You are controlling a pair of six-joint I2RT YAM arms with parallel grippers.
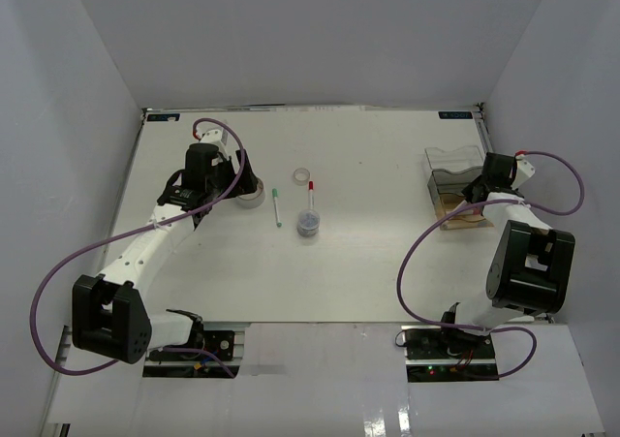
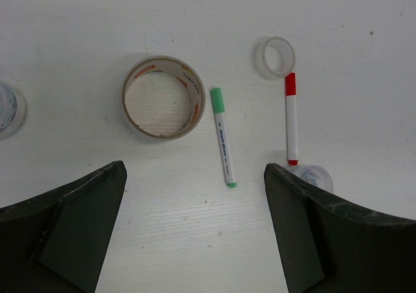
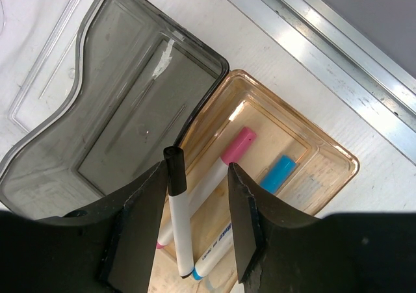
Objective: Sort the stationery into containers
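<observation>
My right gripper is part open over the amber tray [image 3: 335,176]. A black-capped marker [image 3: 182,234] lies at its left finger, above or among pink [image 3: 208,182] and blue [image 3: 279,173] markers; whether it is touched, I cannot tell. A grey tray [image 3: 130,78] and clear tray [image 3: 49,78] adjoin. My left gripper stands open above a wide tape roll [image 2: 162,132], green marker [image 2: 224,143], red marker [image 2: 291,124], small tape ring [image 2: 263,59] and a clear round item [image 2: 312,176].
Another clear round item [image 2: 10,111] sits at the left wrist view's edge. The white table [image 1: 368,253] is bare between loose items and trays. A metal rail [image 3: 325,59] and wall border the trays on the right.
</observation>
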